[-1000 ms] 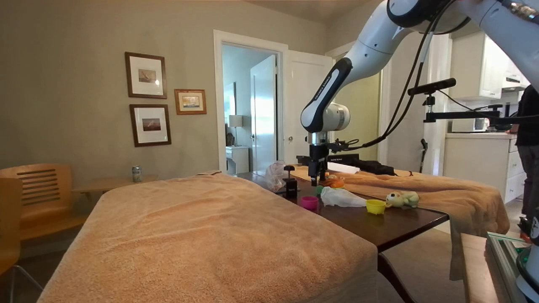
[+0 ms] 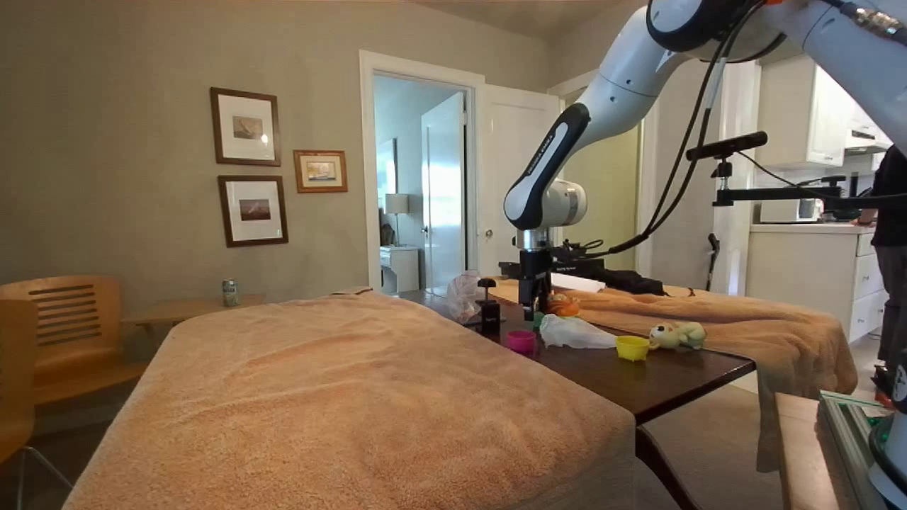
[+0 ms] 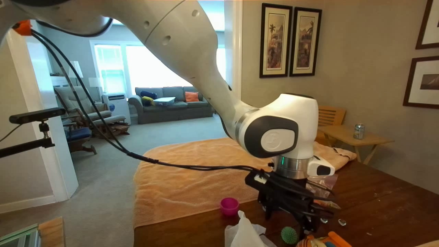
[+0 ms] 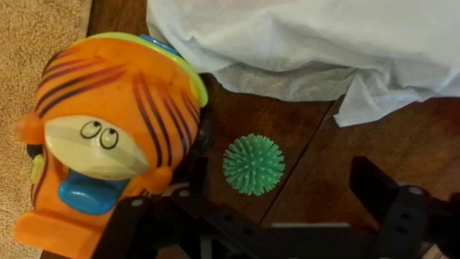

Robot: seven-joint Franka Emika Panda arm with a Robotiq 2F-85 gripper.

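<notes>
A green spiky ball rests on the dark wooden table in the wrist view. My gripper is open above it, its fingers wide apart on either side with nothing between them at their own height. To the left, close to one finger, lies an orange striped toy with a pale face and blue parts. A crumpled white cloth or paper spreads along the top of that view. In the second exterior view the ball shows just left of the gripper's lower end.
A pink cup stands near the towel's edge. Farther along the table are a yellow cup and a pale green plush toy. A black clamp and clear plastic sit beside the gripper. Bare table lies right of the ball in the wrist view.
My gripper has come down slightly toward the table and shifted a little. The objects on the table look unmoved.
</notes>
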